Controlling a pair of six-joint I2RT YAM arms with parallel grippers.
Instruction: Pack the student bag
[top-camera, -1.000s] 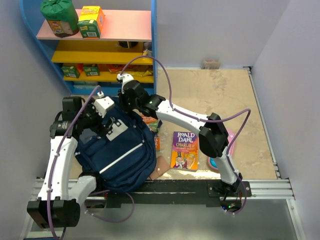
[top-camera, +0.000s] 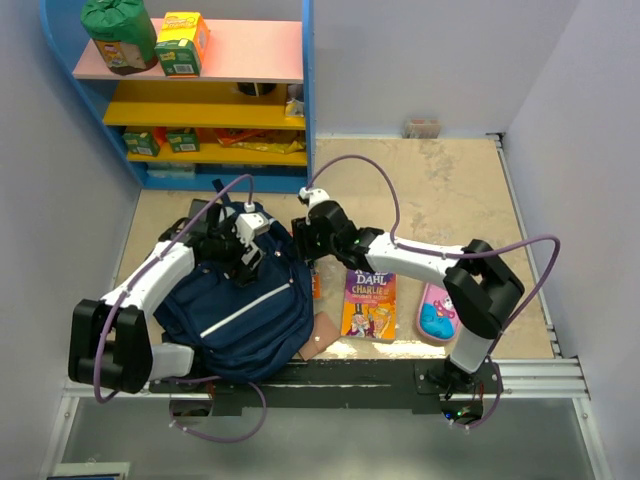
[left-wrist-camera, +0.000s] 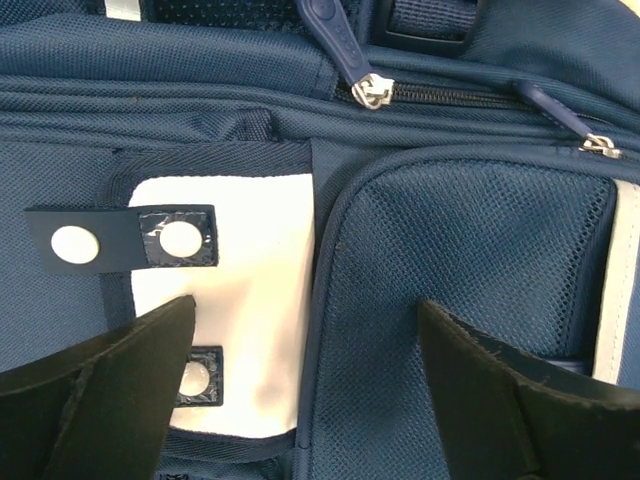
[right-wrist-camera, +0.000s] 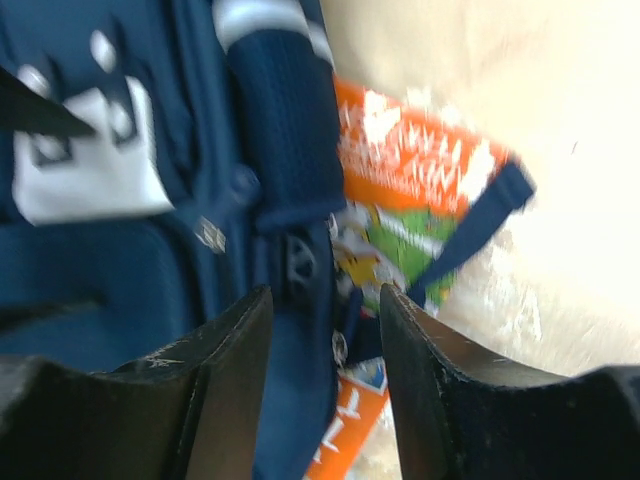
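The navy student bag (top-camera: 230, 320) lies on the left of the floor. My left gripper is open over its front, above a white patch (left-wrist-camera: 240, 300) with snap straps and beside two zipper pulls (left-wrist-camera: 350, 55). My right gripper is part open at the bag's right edge, over an orange and green item (right-wrist-camera: 410, 170) partly under the bag. The Roald Dahl book (top-camera: 368, 305) lies to the right, and a pink and blue case (top-camera: 437, 315) lies further right.
A blue shelf unit (top-camera: 308, 90) with boxes stands at the back left. A small tan piece (top-camera: 320, 335) lies by the bag. The floor's back right (top-camera: 460, 190) is clear, bounded by walls.
My right gripper has moved right and toward the front, away from the shelves to the bag's right edge. My left gripper has moved right over the bag.
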